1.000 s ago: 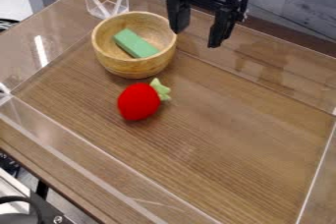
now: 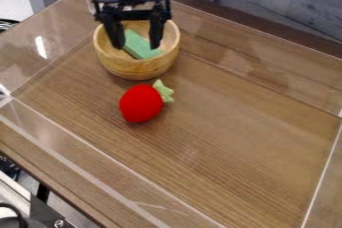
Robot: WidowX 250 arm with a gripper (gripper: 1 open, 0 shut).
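Observation:
My dark gripper (image 2: 131,17) is at the top of the camera view, open, over the round wooden bowl (image 2: 135,67). A green block (image 2: 138,45) lies tilted inside the bowl beneath the gripper, partly hidden by it. A red tomato-like object (image 2: 142,104) with a pale green top rests on the wooden table (image 2: 227,142) in front of the bowl.
The table's centre and right side are bare. A grey panel wall (image 2: 254,7) runs along the back. The table's left edge shows at lower left.
My gripper has moved left from the back right to over the bowl. The bowl, block and red object look unmoved.

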